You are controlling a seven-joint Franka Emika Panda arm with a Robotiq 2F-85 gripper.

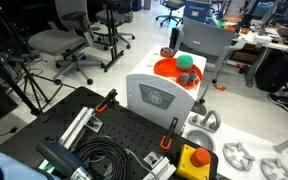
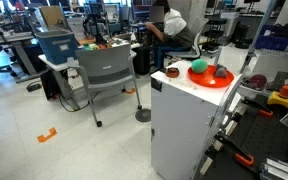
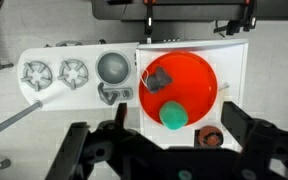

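In the wrist view my gripper stands open above a white counter, its dark fingers wide apart with nothing between them. Below lies a round red plate (image 3: 192,72). On it are a green round object (image 3: 173,115), perhaps a cup or bowl, and a dark grey item (image 3: 159,80) of unclear shape. A brown round cup-like thing (image 3: 210,136) sits just off the plate, near the right finger. Both exterior views show the same plate (image 1: 164,66), green object (image 2: 199,66) and grey item (image 2: 220,71); the gripper cannot be made out there.
Toy burners (image 3: 75,71), a round sink basin (image 3: 113,68) and a grey faucet (image 3: 111,94) lie left of the plate in the wrist view. A orange-topped yellow box (image 1: 195,158) and coiled black cable (image 1: 102,157) are near the arm's base. A grey chair (image 2: 107,73) stands behind.
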